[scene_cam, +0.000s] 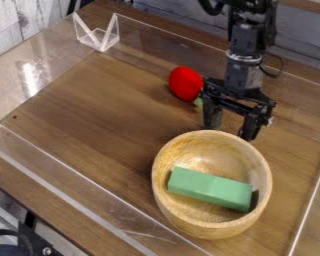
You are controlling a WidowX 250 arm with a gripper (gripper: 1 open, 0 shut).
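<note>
My black gripper (236, 118) hangs low at the right back of the wooden table, open, just behind a light wooden bowl (179, 214). Inside the bowl lies a green block (210, 188) with a dark end. A red object (186, 83) sits left of my arm, with a small green item (198, 103) beside it, partly hidden by the gripper.
A clear plastic holder (96, 32) stands at the back left. The left and middle of the table (83, 120) are bare. A wall borders the back right.
</note>
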